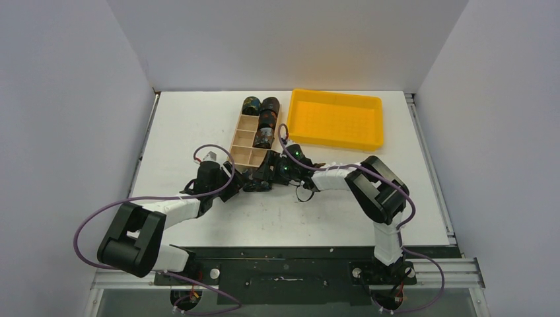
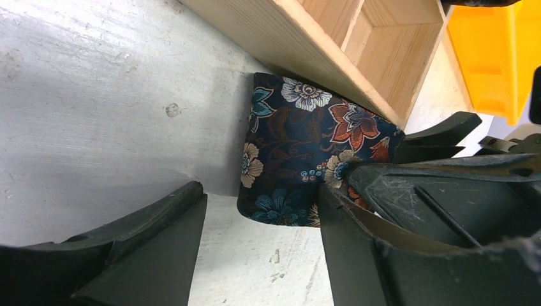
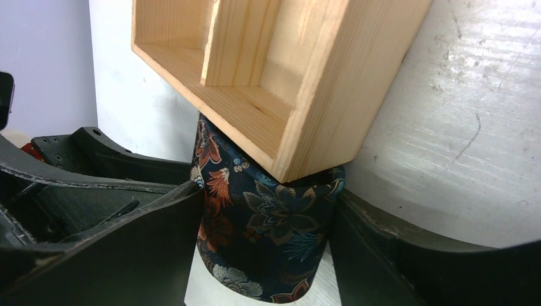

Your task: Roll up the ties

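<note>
A rolled dark navy tie with a flower pattern (image 2: 287,140) lies on the table against the near end of the wooden box (image 2: 306,35). My left gripper is part open, one finger (image 2: 175,213) apart from the roll and the other over its near edge. In the right wrist view the same tie (image 3: 271,236) fills the space between the fingers of my right gripper, one on each side. Whether they press on the cloth does not show clearly. Several rolled ties (image 1: 267,119) sit in the box's far compartments.
A yellow tray (image 1: 335,120) stands at the back right, beside the box. Both grippers are close together around the tie, the right one's body reaching into the left wrist view. Table on the near side and far left is clear.
</note>
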